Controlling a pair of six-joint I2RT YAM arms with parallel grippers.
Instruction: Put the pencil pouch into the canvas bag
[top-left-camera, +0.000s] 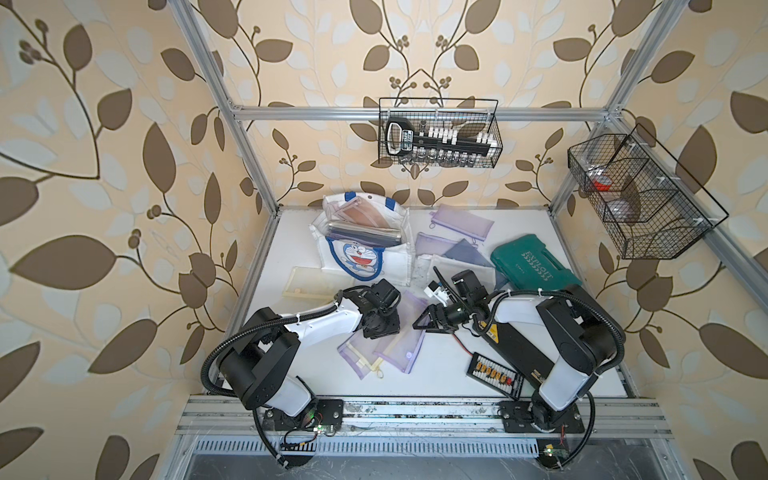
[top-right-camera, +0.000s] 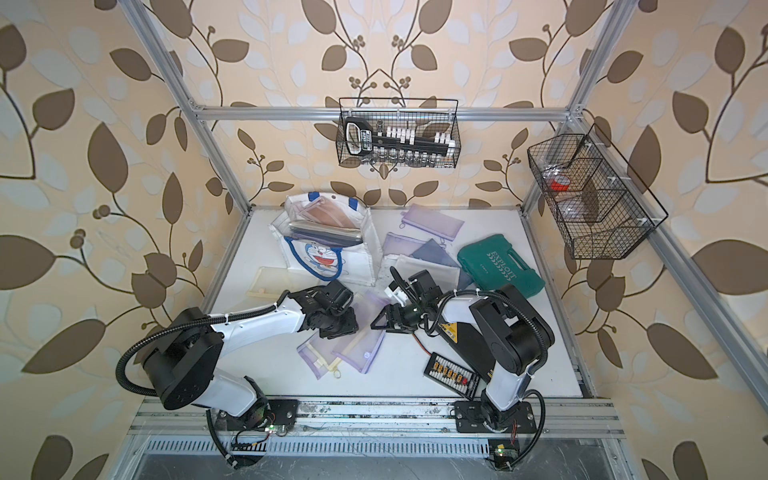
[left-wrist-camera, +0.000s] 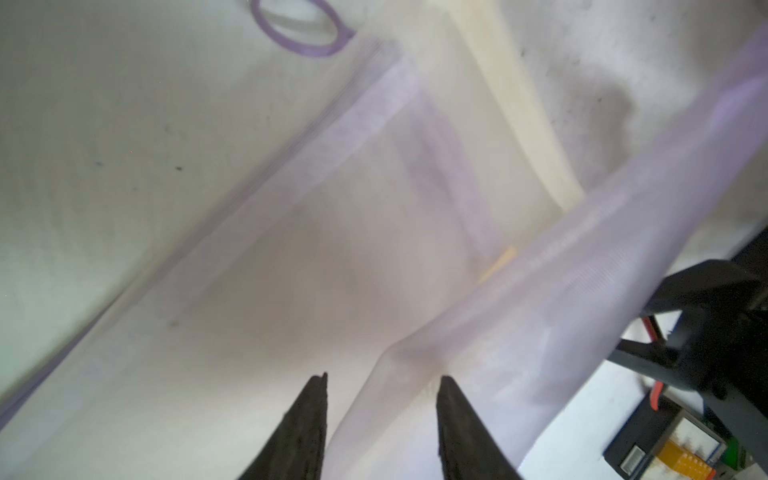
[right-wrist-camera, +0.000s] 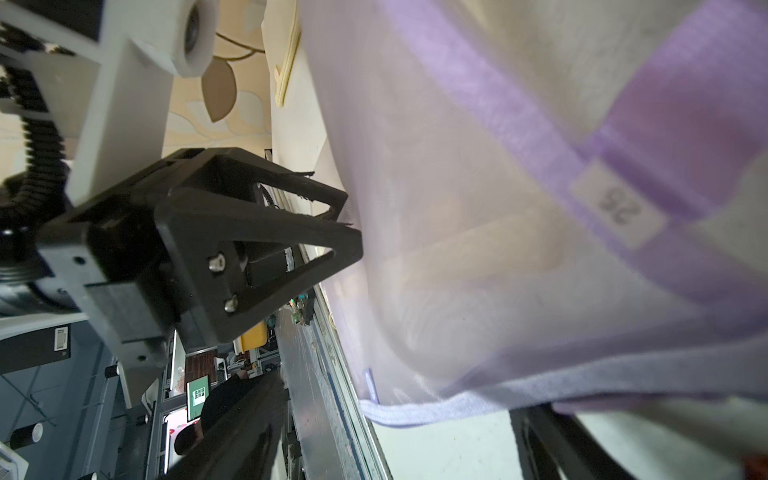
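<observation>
A lavender translucent pouch (top-left-camera: 400, 352) lies at the front middle of the table, over another pouch with cream trim. My left gripper is over it, fingers apart on either side of a raised lavender fold in the left wrist view; whether it touches cannot be seen. My right gripper is at the pouch's right edge, fingers apart, with the pouch's edge rising between or just in front of them. The canvas bag (top-left-camera: 360, 240), white with blue trim and a cartoon face, stands at the back left, holding several pouches.
More pouches (top-left-camera: 461, 220) lie at the back middle. A green case (top-left-camera: 524, 260) sits at the right, an abacus-like tray (top-left-camera: 493, 373) and a dark board (top-left-camera: 524, 352) at the front right. A cream pouch (top-left-camera: 304, 284) lies left. Wire baskets hang above.
</observation>
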